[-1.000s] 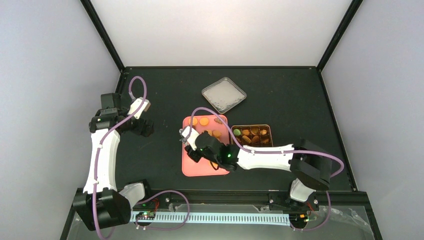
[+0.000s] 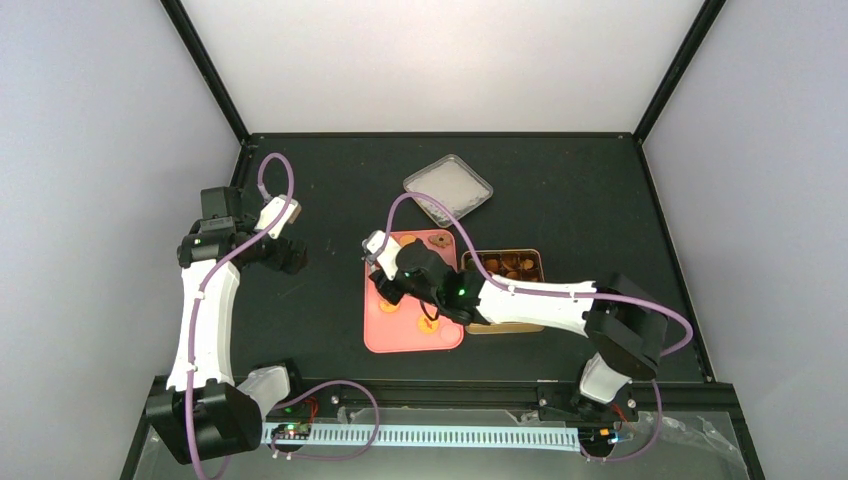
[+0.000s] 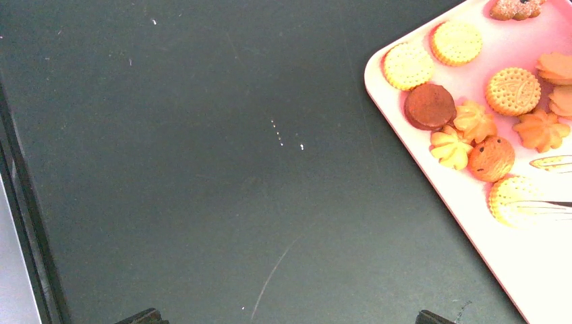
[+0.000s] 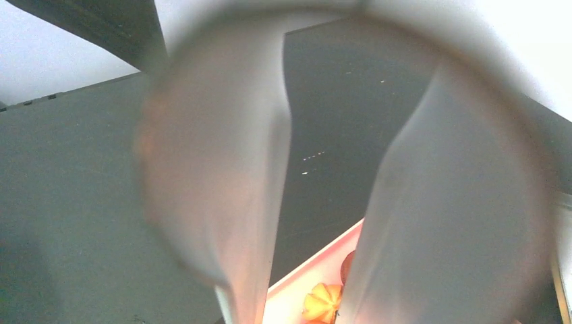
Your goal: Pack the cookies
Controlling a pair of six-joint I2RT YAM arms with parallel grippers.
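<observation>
Assorted cookies, such as a round yellow one (image 3: 456,42), a chocolate one (image 3: 430,106) and a star-shaped one (image 3: 541,129), lie on the pink tray (image 2: 385,338). Over the tray's left part hangs my right gripper (image 2: 380,284), its arm hiding some cookies. In the right wrist view the blurred arms of a pair of tongs it holds stand apart, with a star-shaped cookie (image 4: 321,300) seen beyond the gap. To the right, partly under the arm, the golden compartment box (image 2: 530,326) contains several cookies. My left gripper (image 2: 290,262) is open and empty, left of the tray.
A clear lid-like tray (image 2: 449,190) with a whitish inside lies behind the pink tray. The black table (image 2: 330,190) is bare between the left arm and the pink tray, and at the right rear.
The right arm has shifted towards the back of the table and slightly right, now covering more of the tray's rear cookies and part of the box. The left arm has stayed still.
</observation>
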